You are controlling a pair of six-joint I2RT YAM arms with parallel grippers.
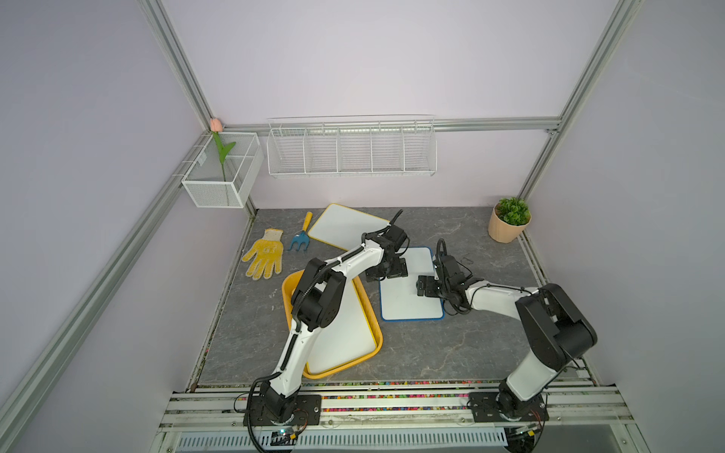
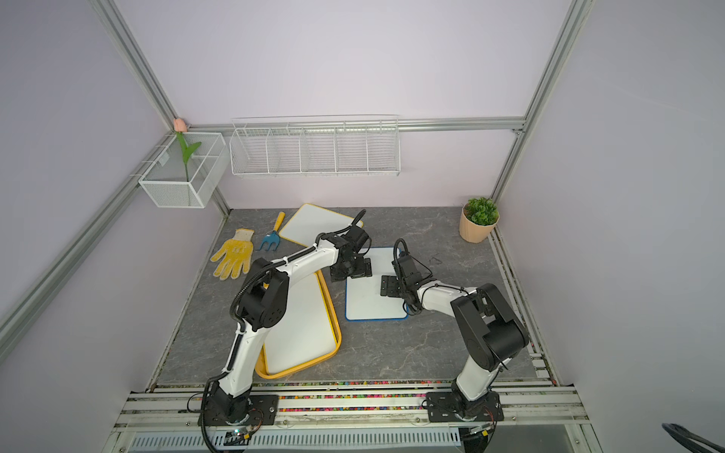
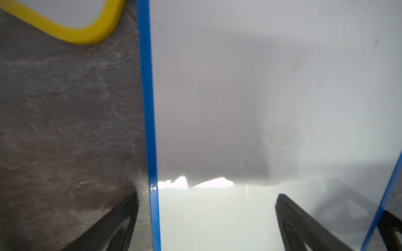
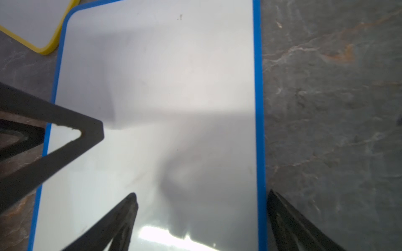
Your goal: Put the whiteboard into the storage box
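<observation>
A white whiteboard with a blue rim (image 1: 410, 302) lies flat on the table between my two arms. Over its left edge is my left gripper, open, one finger (image 3: 119, 226) outside the blue rim and the other above the white surface. Its counterpart, my right gripper, stands open over the right edge, one finger (image 4: 289, 221) beyond the rim and the other over the board. Neither holds anything. The yellow storage box (image 1: 369, 310) sits to the left, partly under the left arm; a white panel fills its bottom.
Behind the left gripper lies a yellow-rimmed whiteboard (image 1: 343, 224), its near corner close to the blue one. A yellow glove (image 1: 264, 255) and a blue fork (image 1: 300, 240) are at the far left. A potted plant (image 1: 509, 220) stands back right. Wire baskets (image 1: 351, 148) hang on the wall.
</observation>
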